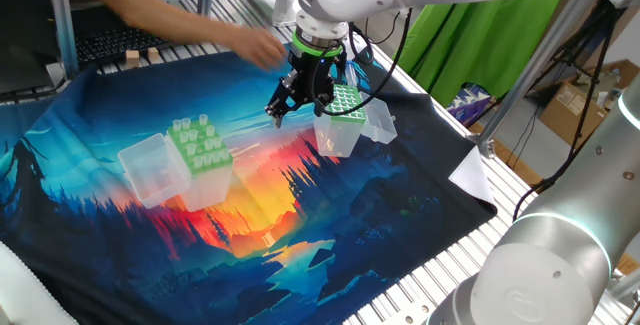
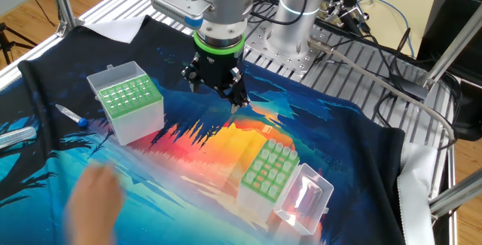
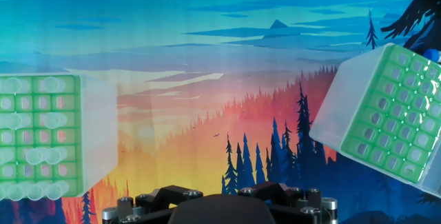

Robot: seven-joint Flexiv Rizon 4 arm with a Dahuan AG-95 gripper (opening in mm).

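Two frosted plastic boxes with green tube racks stand on the printed cloth. One rack [image 2: 269, 171] holds several clear capped tubes, with some holes showing no cap; it lies at the left in the wrist view. The other rack [image 2: 129, 97] shows only holes, no tubes standing out, and appears at the right in the wrist view, tilted in the picture. My gripper [image 2: 215, 94] hangs above the cloth between the boxes, pointing down. Its fingers [image 3: 318, 205] are spread wide along the bottom of the wrist view. It is open, nothing between them.
A person's hand [image 1: 258, 45] reaches over the cloth's edge near the empty rack. Beside that rack lie a blue-capped pen [image 2: 73, 116] and a white marker-like item [image 2: 16, 136]. An open clear lid [image 2: 305, 198] hangs beside the tube-filled box. Cloth between the boxes is clear.
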